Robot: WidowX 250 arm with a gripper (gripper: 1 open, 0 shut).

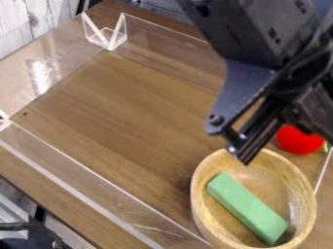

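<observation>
My gripper (232,136) is large and dark at the top right, above the wooden bowl's back rim. Its fingertips are seen from the side, so how far they are apart is unclear. The pale wooden bowl (208,202) sits at the lower right with a green block (247,208) lying inside. A red round object (298,139) rests behind the bowl to the right, partly hidden by my gripper.
Bare wooden tabletop (111,117) fills the left and middle. Clear plastic walls (92,185) run along its edges, with a white bracket (104,35) at the back left.
</observation>
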